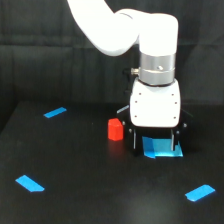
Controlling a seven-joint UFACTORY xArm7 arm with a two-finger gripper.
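A red block [115, 129] stands on the dark table, left of the white hand. My gripper [156, 147] points down over a light-blue piece [163, 148], its dark fingers set wide apart, so it looks open. The blue piece shows below the hand and between the fingers; its upper part is hidden. Whether the fingers touch it or hang in front of it, I cannot tell. Nothing is seen gripped.
Blue strips lie on the table: a far left strip [55, 112], a near left strip [30, 184] and a near right strip [200, 193]. A dark curtain [50, 65] closes off the back. The table's middle front and left are otherwise clear.
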